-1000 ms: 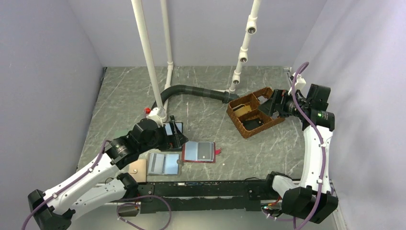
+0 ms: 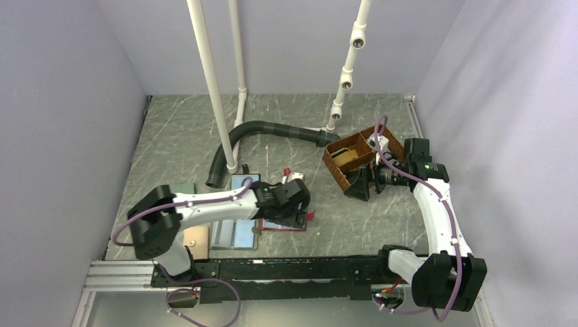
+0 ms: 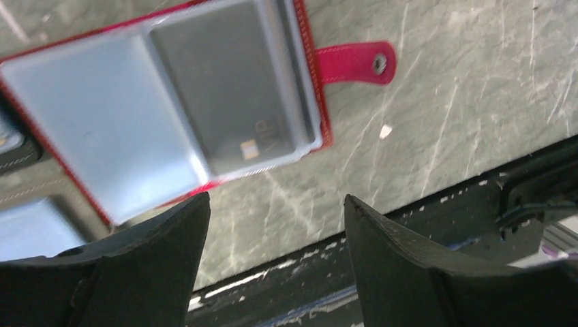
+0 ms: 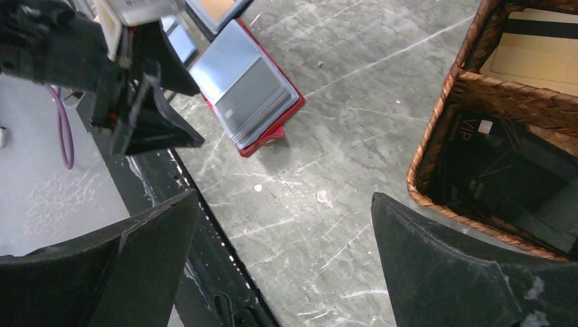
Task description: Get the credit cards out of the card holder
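An open red card holder (image 3: 102, 122) with clear sleeves, a dark card marked VIP visible in one, and a red snap tab (image 3: 347, 63) lies flat near the table's front. My left gripper hangs over it, fingers apart with nothing between them; in the top view it hides part of the holder. My right gripper stands open beside the woven basket's front edge, empty.
Other open holders (image 2: 232, 235) and a tan wallet (image 2: 195, 242) lie at left. The woven basket (image 2: 337, 163) with cards in its compartments stands at back right. The right front is clear.
My left arm has swung right over the red card holder. My right gripper has moved down and toward the front, beside the basket.
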